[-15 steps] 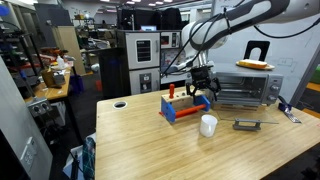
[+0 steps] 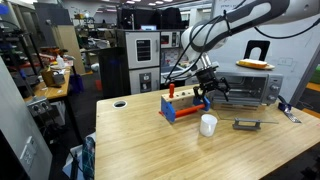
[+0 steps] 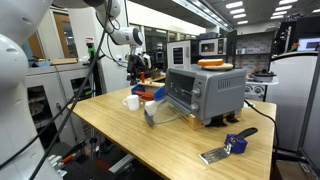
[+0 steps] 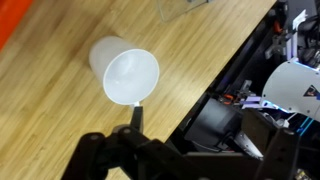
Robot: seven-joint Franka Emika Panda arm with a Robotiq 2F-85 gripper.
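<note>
A white cup [image 2: 208, 125] stands on the wooden table, in front of the blue rack. From above, the wrist view shows the round mouth of the cup [image 4: 131, 77] at the left of centre. My gripper [image 2: 216, 96] hangs above the table, behind and higher than the cup. Its dark fingers are spread in the wrist view, and the gripper has the table's edge and the dark floor and equipment beyond it showing in its gap. The cup lies outside that gap, near the left finger.
Behind the cup is a blue rack [image 2: 187, 104] with a red bar. A silver toaster oven [image 3: 205, 88] stands beside it, with a flat tray [image 2: 246, 124] in front. A spatula [image 3: 216, 154] and blue object [image 3: 236, 144] lie farther along. The table's left side is largely clear.
My gripper has shifted a little to the right and lower in the exterior view, its wrist turned slightly. The cup, rack and tray have stayed in place.
</note>
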